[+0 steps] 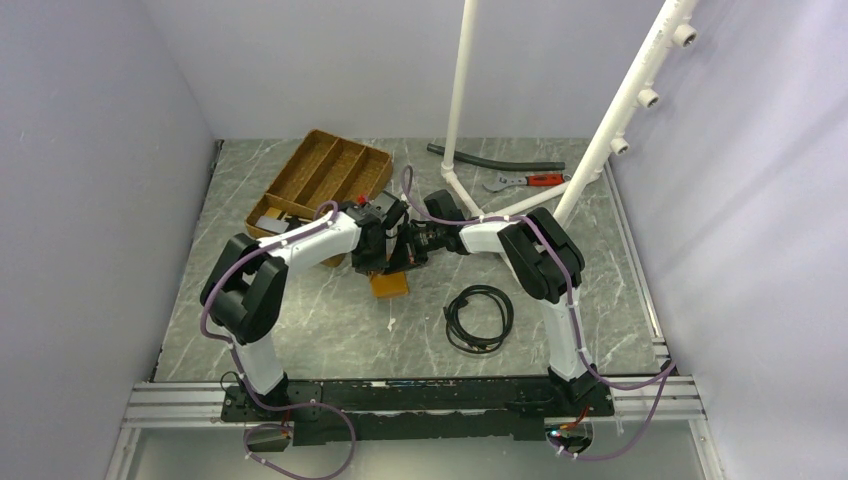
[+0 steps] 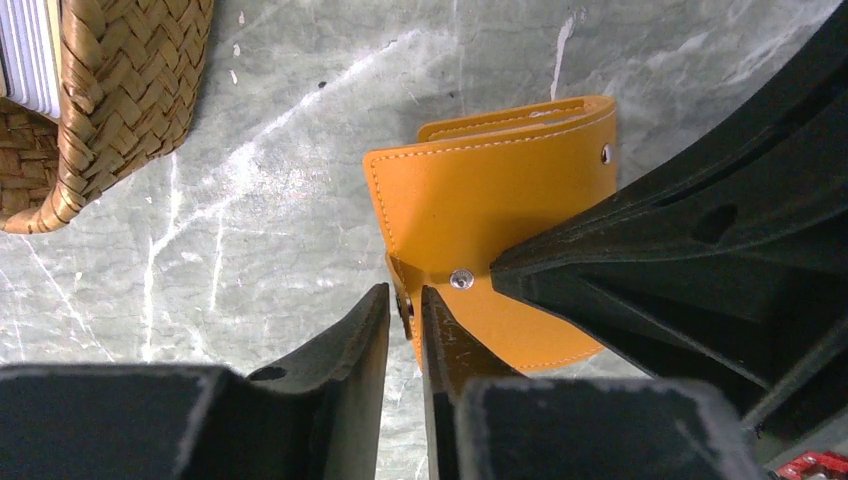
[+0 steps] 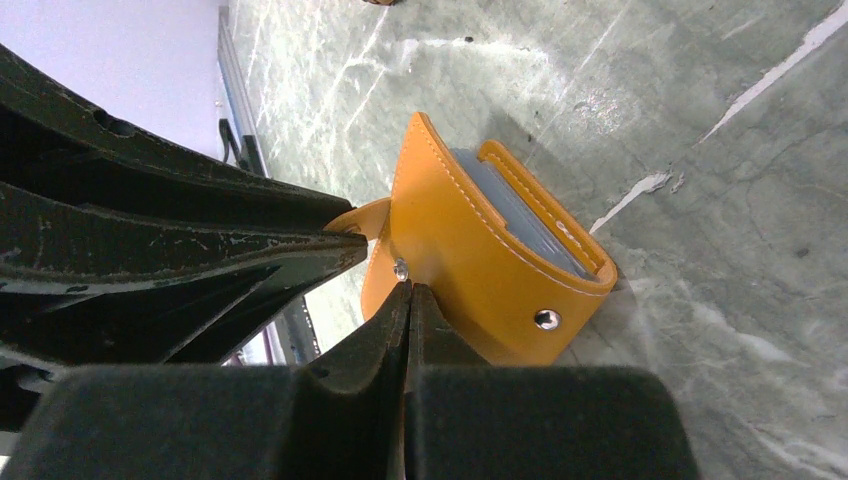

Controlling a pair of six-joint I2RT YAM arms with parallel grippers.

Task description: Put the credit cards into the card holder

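The orange card holder (image 2: 480,200) stands on the table, its clear sleeves (image 3: 515,210) visible between its covers. A strap tab (image 3: 366,216) sticks out from its edge, with a metal snap on the front face. My left gripper is partly open, with that tab between its fingers; a gap shows beside the tab. Against the front face, near the snap, are the tips of my right gripper, shut with nothing seen between them. Cards (image 2: 32,55) lie in the woven basket. In the top view the arms partly cover the holder (image 1: 390,285).
The woven basket (image 1: 318,133) with compartments lies at the back left, partly under the left arm. A coiled black cable (image 1: 450,322) is to the right of the holder. White pipes (image 1: 598,150), a dark hose (image 1: 510,165) and a wrench (image 1: 545,180) occupy the back right.
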